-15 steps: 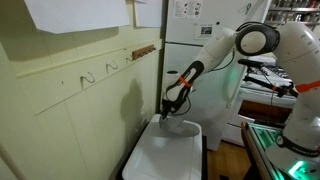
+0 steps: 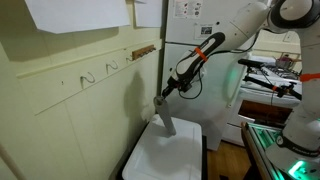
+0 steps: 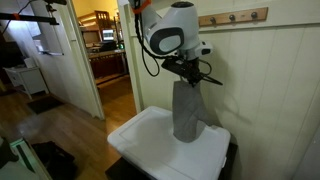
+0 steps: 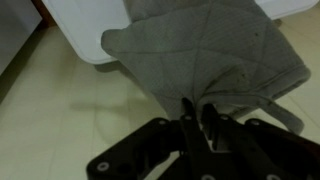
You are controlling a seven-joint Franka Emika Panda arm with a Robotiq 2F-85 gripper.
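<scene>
A grey quilted cloth (image 3: 187, 112), like a pot holder or mitt, hangs from my gripper (image 3: 190, 76) above the white table top. In the wrist view the fingers pinch the cloth (image 4: 190, 60) near its edge, where a thin loop or strip (image 4: 280, 112) sticks out to the right. From the side, the cloth (image 2: 165, 118) hangs nearly upright and narrow, its lower end at or near the white surface (image 2: 160, 155); whether it touches is unclear. My gripper (image 2: 162, 97) is at its top.
A wooden rack with hooks (image 3: 234, 17) runs along the wall above. Separate metal hooks (image 2: 87, 77) line the same wall to the left. A white refrigerator (image 2: 200, 60) stands behind the arm. The white table top is otherwise bare.
My gripper has risen and come nearer the left wall, lifting the cloth. The cloth lay low and bunched on the table; now it hangs long and narrow.
</scene>
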